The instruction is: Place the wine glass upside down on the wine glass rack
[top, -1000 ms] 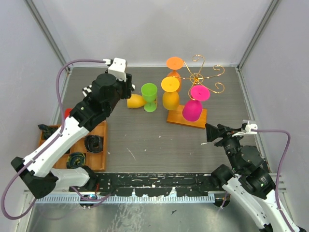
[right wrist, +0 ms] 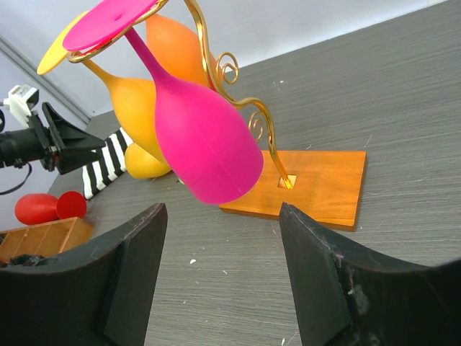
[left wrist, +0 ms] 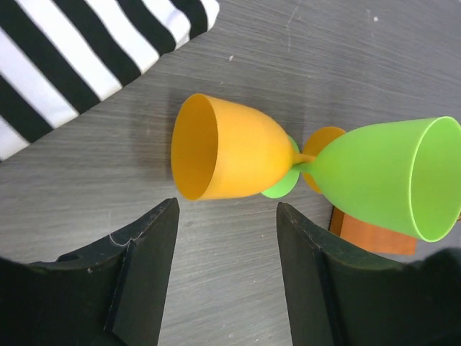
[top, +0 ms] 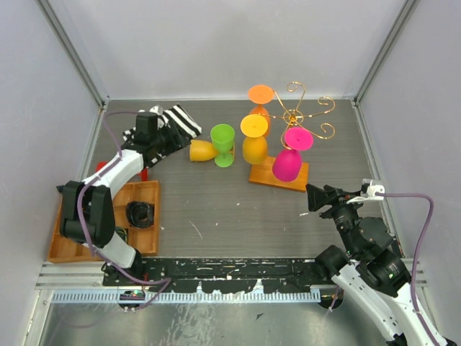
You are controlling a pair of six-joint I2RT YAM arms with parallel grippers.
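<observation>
On the table lies a yellow wine glass (top: 203, 150) on its side, its rim toward the left. Just right of it a green glass (top: 222, 137) stands upright. The gold rack (top: 294, 115) holds orange, yellow and pink (top: 287, 166) glasses upside down. Over the striped cloth, my left gripper (top: 173, 138) points toward the lying glass. In the left wrist view that left gripper is open, nothing between its fingers, with the yellow glass (left wrist: 248, 148) beyond the fingertips. At the front right waits my right gripper (top: 315, 197), its fingers (right wrist: 148, 245) apart and empty.
A wooden tray (top: 150, 193) with dark items stands at left, under the left arm. The black-and-white cloth (top: 181, 121) is at the back left. A red glass (right wrist: 36, 208) lies by the tray. The table's middle is clear.
My left gripper has come down from high above the table to low over the cloth, left of the lying yellow glass. The right arm and the glasses have not moved.
</observation>
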